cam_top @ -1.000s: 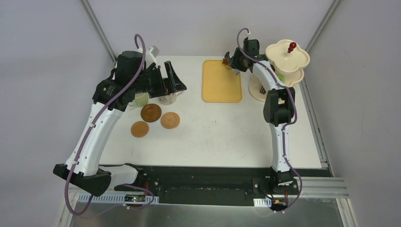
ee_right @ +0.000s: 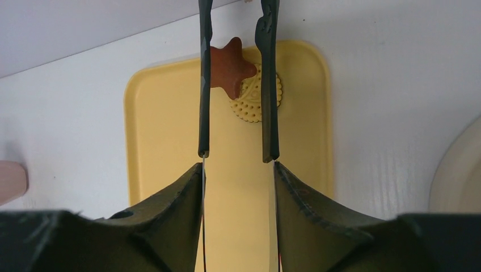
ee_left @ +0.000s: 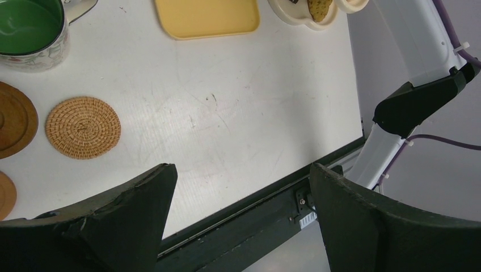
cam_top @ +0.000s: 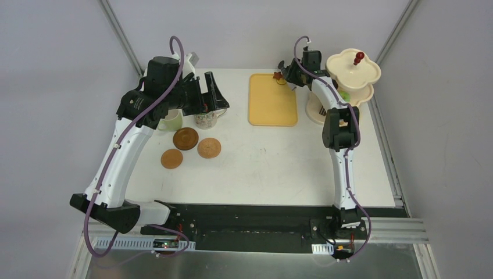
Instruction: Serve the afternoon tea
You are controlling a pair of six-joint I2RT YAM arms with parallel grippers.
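My right gripper is shut on a pair of dark-tipped tongs (ee_right: 270, 113), whose two arms stand apart. In the right wrist view these arms reach over a brown star-shaped biscuit (ee_right: 232, 68) and a round yellow biscuit (ee_right: 248, 105), which overlap at the far end of the yellow tray (ee_right: 161, 141). Whether the tongs touch either one I cannot tell. Over at the left, my left gripper (cam_top: 211, 90) is open and empty, above the floral mug (cam_top: 205, 121). That mug's green inside (ee_left: 25, 25) shows in the left wrist view.
Near the floral mug are a pale green mug (cam_top: 171, 121), a dark brown coaster (cam_top: 185, 139) and two lighter coasters, one woven (ee_left: 83, 127). A cream tiered stand (cam_top: 349, 72) holding food rises close to my right arm. The table's middle front is bare.
My right gripper and the tongs have shifted slightly right, uncovering more of the star biscuit. The left arm has moved only a little.
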